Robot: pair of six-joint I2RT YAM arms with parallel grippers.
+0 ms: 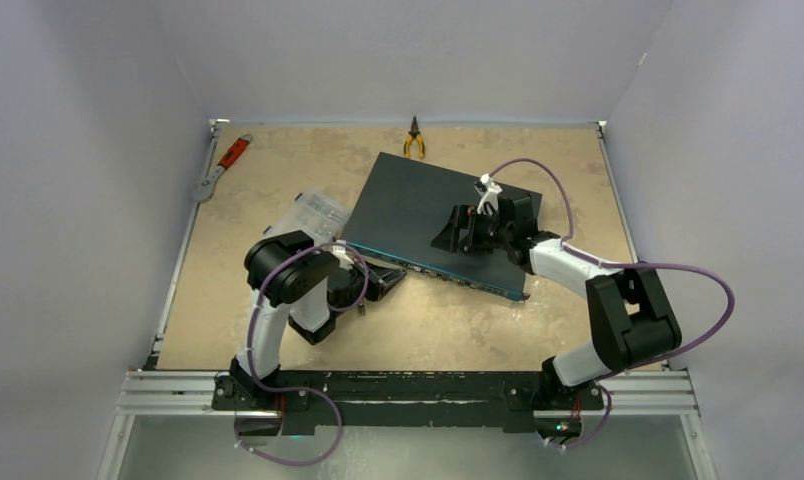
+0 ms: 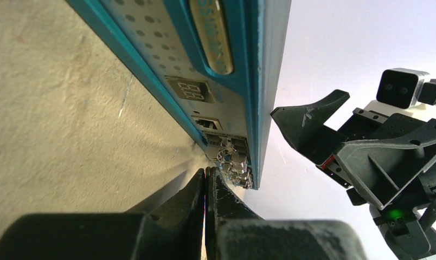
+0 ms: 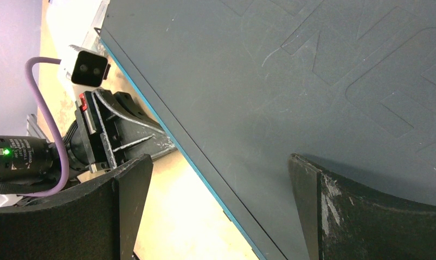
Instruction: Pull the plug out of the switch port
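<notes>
The switch is a flat dark box with a blue-edged front, lying at a slant on the table. In the left wrist view its front panel shows an empty port and, below it, a cluster of shiny metal ports. Whether a plug sits among these I cannot tell. My left gripper is shut, its fingertips together just before that cluster, nothing visible between them. Above the switch's top, my right gripper stands open with only the dark surface below the gap.
A clear plastic box stands left of the switch, partly behind the left arm. Pliers lie at the back and a red-handled wrench at the back left. The table in front of the switch is free but for a small metal piece by my left gripper.
</notes>
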